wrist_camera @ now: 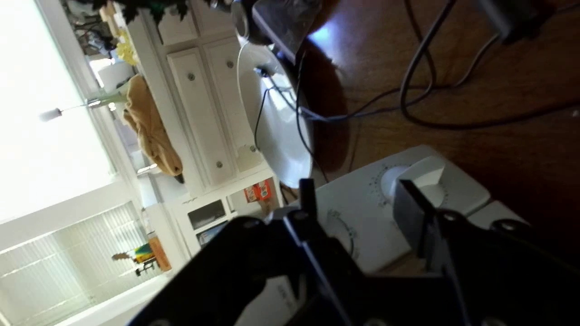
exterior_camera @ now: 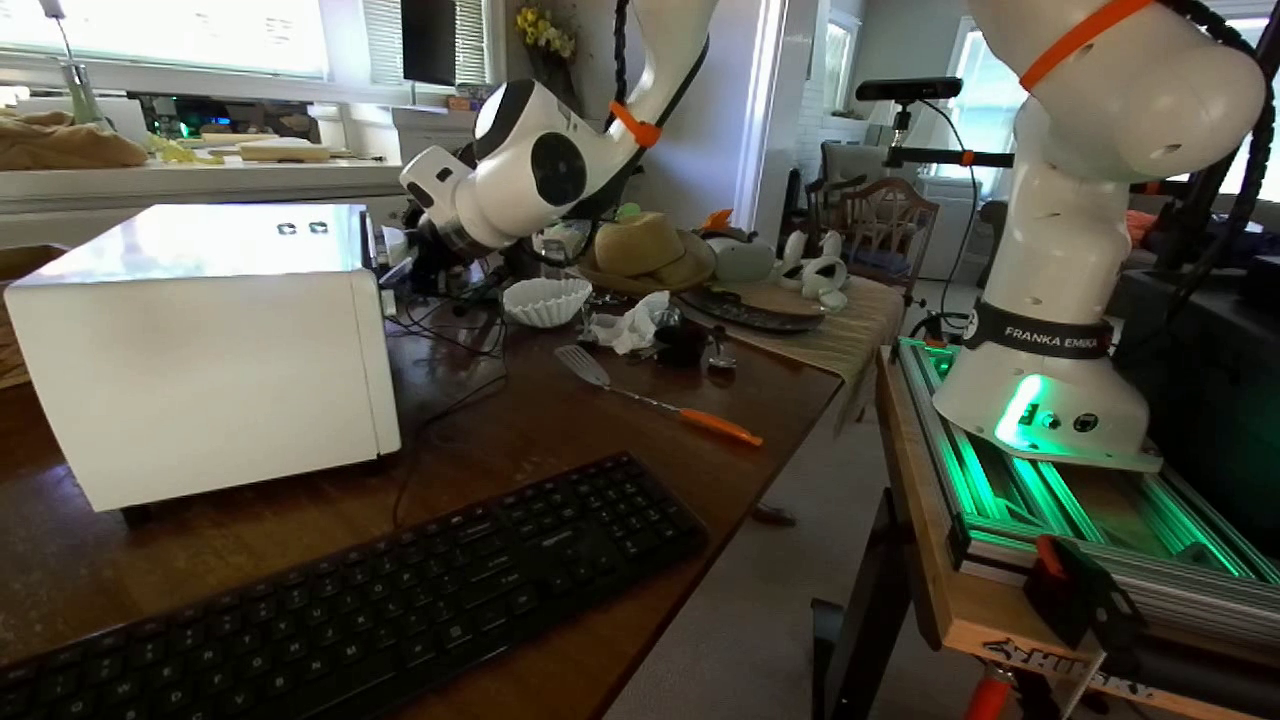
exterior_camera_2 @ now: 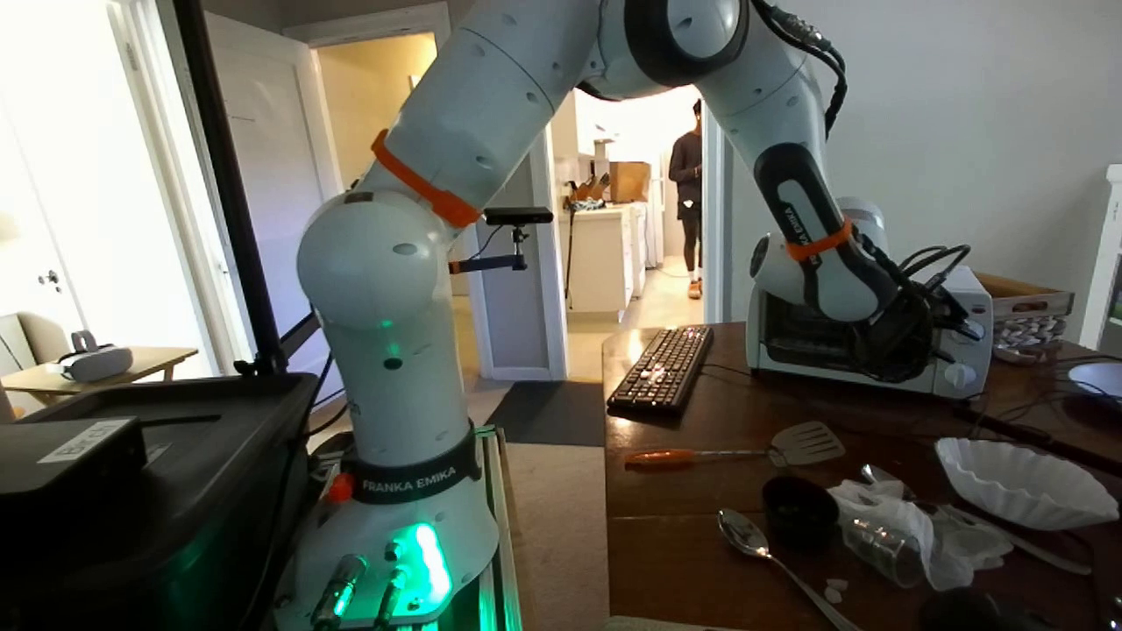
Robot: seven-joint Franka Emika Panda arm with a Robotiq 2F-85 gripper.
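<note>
A white toaster oven point(exterior_camera: 204, 360) stands on the dark wooden table, its front turned toward the second exterior view. My gripper is at the control panel point(wrist_camera: 369, 239), fingers apart, with no object clearly held between them. One finger point(wrist_camera: 410, 209) overlaps the edge of a white knob point(wrist_camera: 427, 179); whether they touch I cannot tell. Part of another dial point(wrist_camera: 342, 231) shows between the fingers, partly hidden by the gripper. In the second exterior view, the dark hand covers part of the oven's front point(exterior_camera_2: 810, 342), beside its lower knob point(exterior_camera_2: 959, 375).
Loose cables point(wrist_camera: 405, 103) and a white plate point(wrist_camera: 277, 117) lie near the panel. A keyboard point(exterior_camera_2: 663, 368), a spatula point(exterior_camera_2: 805, 443), a fluted white bowl point(exterior_camera_2: 1026, 484), a spoon point(exterior_camera_2: 744, 533) and crumpled tissue point(exterior_camera_2: 894, 515) occupy the table. Bare wood remains in front of the oven.
</note>
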